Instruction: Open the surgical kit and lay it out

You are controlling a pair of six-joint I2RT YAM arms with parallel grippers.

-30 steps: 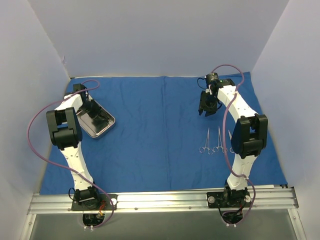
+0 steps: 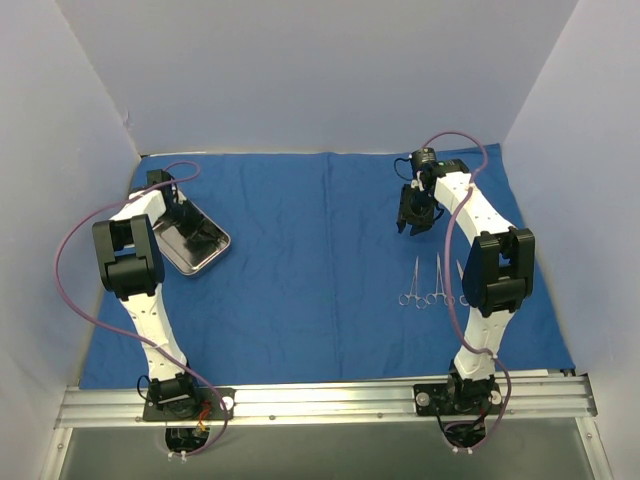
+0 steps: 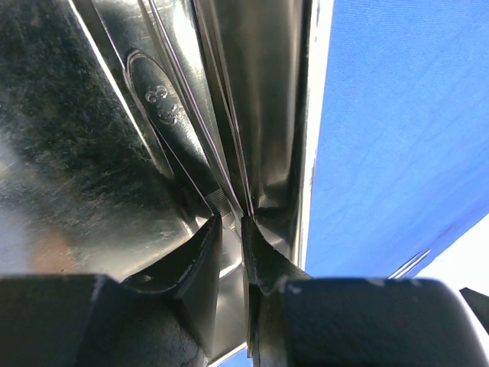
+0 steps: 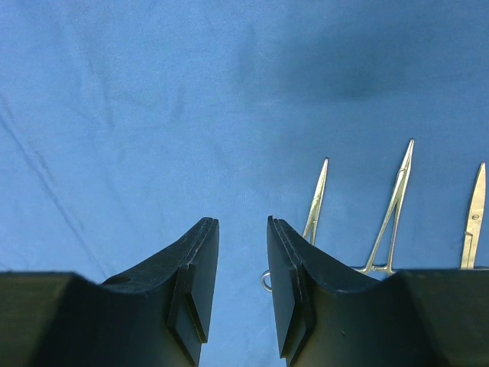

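Observation:
The steel tray [image 2: 200, 258] sits at the left of the blue cloth, with my left gripper down inside it. Slim metal instruments [image 3: 176, 122] lie along the tray's inner side, reaching under the fingertips, which are slightly apart; whether one is between them is unclear. My right gripper is open above the cloth, nothing seen between its fingers. Beyond and below it lie scissor-like instruments: one [image 4: 317, 195], a second [image 4: 397, 195] and a third [image 4: 474, 214], side by side at the right of the cloth.
The middle of the blue cloth [image 2: 280, 260] is clear. Grey walls border the left, back and right, and a metal rail [image 2: 310, 395] runs along the front. Pink cables loop over both arms.

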